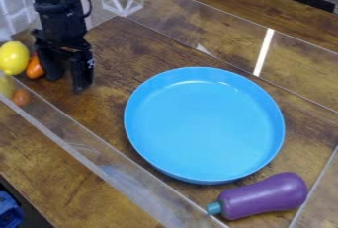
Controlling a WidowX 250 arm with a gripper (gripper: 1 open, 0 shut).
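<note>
The black gripper (61, 66) hangs low at the upper left, open, its fingers near the wooden surface. Just left of it, an orange carrot-like object (36, 67) lies partly hidden, and a yellow object (14, 56) sits against the left clear wall. A large blue plate (204, 123) fills the middle right. A purple toy eggplant (264, 194) with a teal tip lies at the lower right.
Clear plastic walls (119, 173) border the work area. Bare wood is free above the plate and between it and the gripper. A dark blue object shows at the bottom left edge, outside the wall.
</note>
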